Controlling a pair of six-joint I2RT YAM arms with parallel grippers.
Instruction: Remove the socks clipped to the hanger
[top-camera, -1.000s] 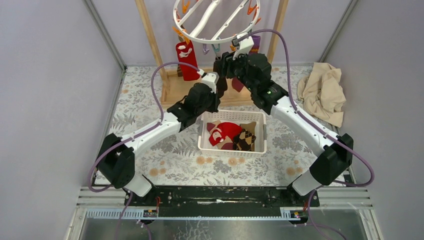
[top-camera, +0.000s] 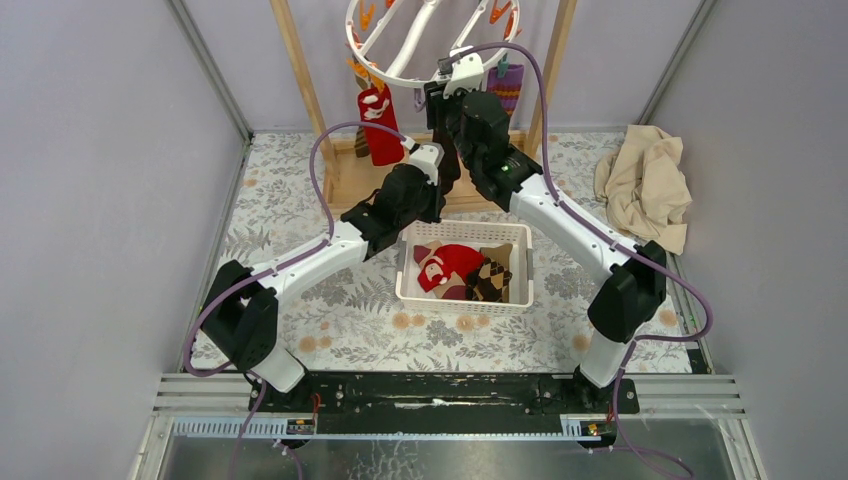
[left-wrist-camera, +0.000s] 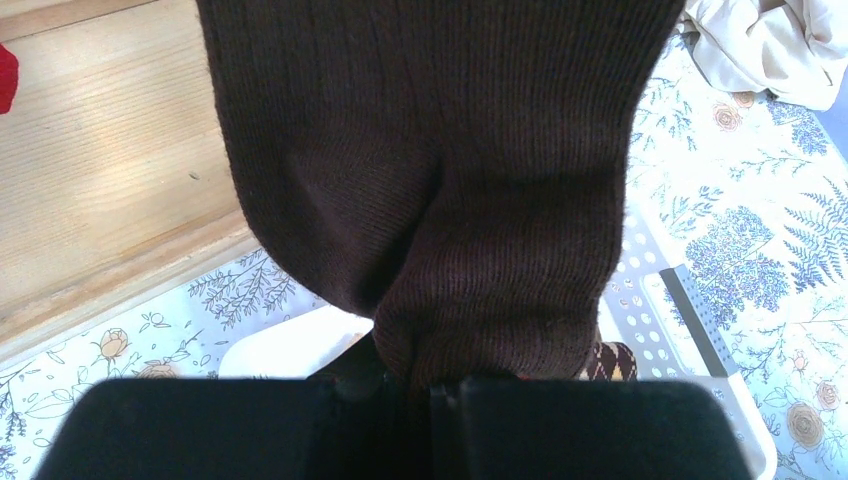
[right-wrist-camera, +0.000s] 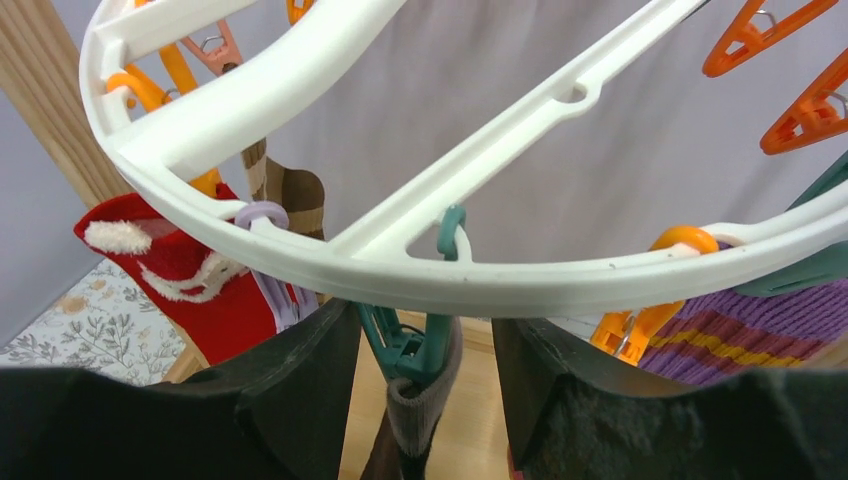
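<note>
A dark brown sock (left-wrist-camera: 440, 200) hangs from the white round hanger (right-wrist-camera: 400, 280) by a teal clip (right-wrist-camera: 420, 350). My left gripper is shut on the sock's lower end, so its fingertips are partly covered by cloth. Up at the hanger's rim, my right gripper is part open, one finger on each side of the teal clip. In the right wrist view the clip still pinches the sock's top edge. A red sock (top-camera: 381, 125) hangs to the left and a purple striped sock (right-wrist-camera: 745, 325) to the right, by an orange clip (right-wrist-camera: 640, 300).
Below the hanger stands a white basket (top-camera: 465, 304) with several socks inside. A wooden stand (top-camera: 345, 185) frames the hanger. A beige cloth (top-camera: 645, 185) lies on the table at the right. Empty orange clips (right-wrist-camera: 765, 35) hang on the far rim.
My right gripper has moved up and left to the teal clip at the hanger's rim. The left arm has shifted slightly right.
</note>
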